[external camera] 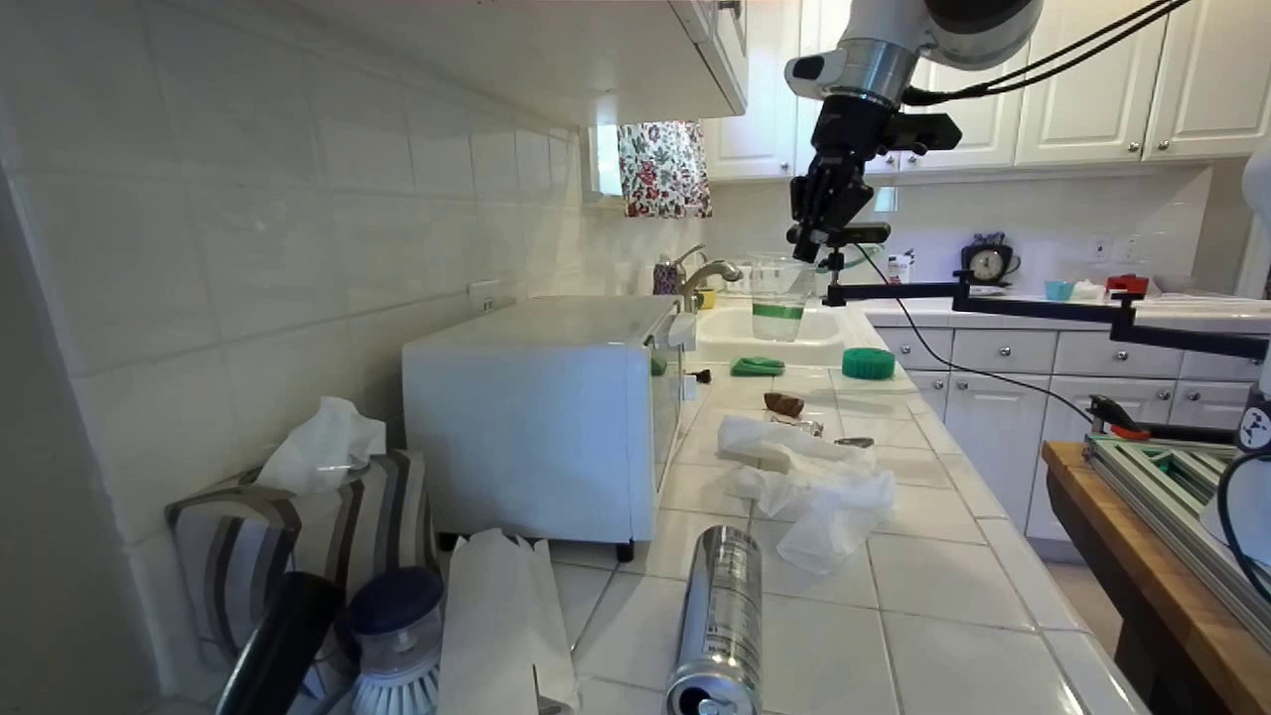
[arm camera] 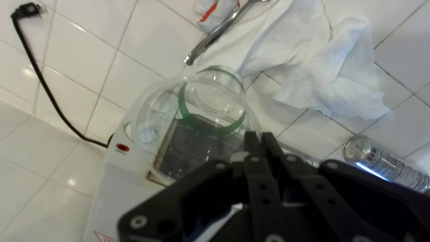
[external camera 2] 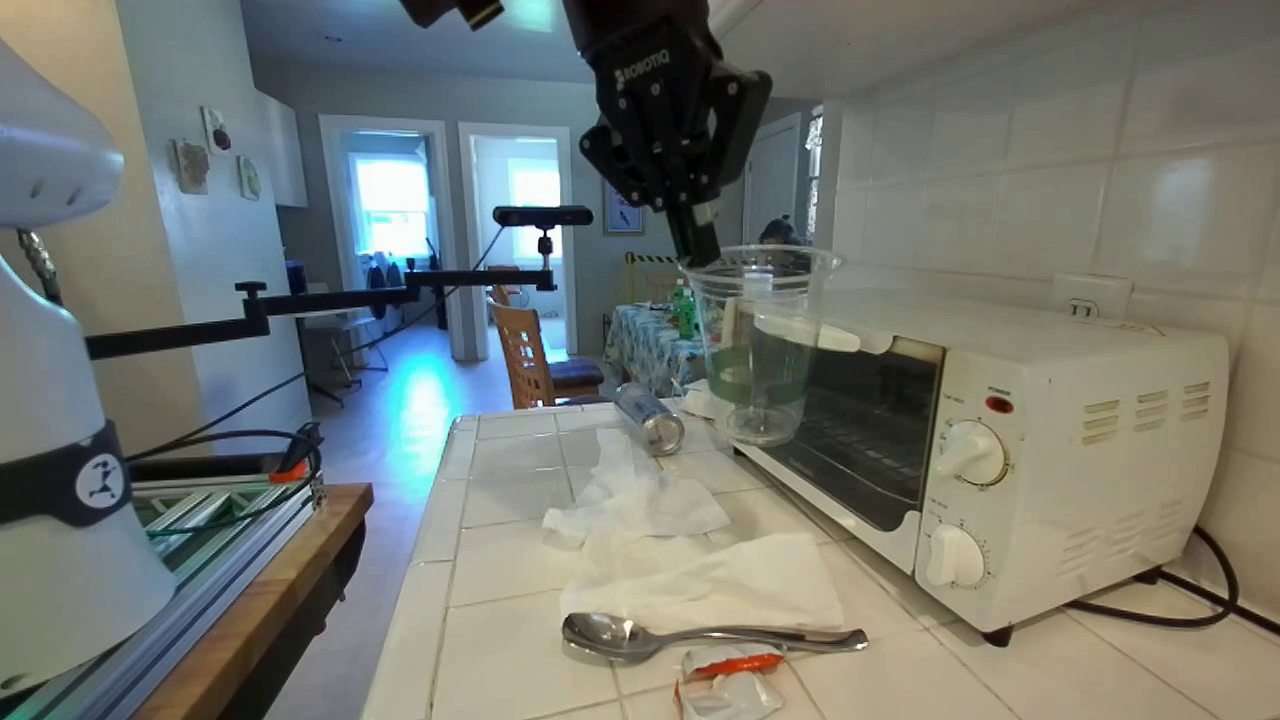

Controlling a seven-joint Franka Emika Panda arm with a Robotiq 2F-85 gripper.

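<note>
A clear plastic cup (external camera 2: pixel 758 360) with a green band hangs in the air, mouth upward, its rim pinched by my gripper (external camera 2: pixel 698 250). Looking from exterior view 1, the cup (external camera: pixel 777 298) is close to upright, in line with the sink behind it. My gripper (external camera: pixel 809 248) points downward there, its fingers closed together at the rim. In the wrist view, the fingertips of my gripper meet at the near side of the cup's mouth, and the cup (arm camera: pixel 231 131) shows nothing inside. The toaster oven shows through its clear wall.
A white toaster oven (external camera 2: pixel 1080 396) stands against the tiled wall. On the counter lie crumpled paper towels (external camera: pixel 822 495), a silver can (external camera: pixel 721 620) on its side, a spoon (external camera 2: pixel 708 638) and a torn wrapper (external camera 2: pixel 729 684). A camera arm (external camera: pixel 1037 308) reaches in from the right.
</note>
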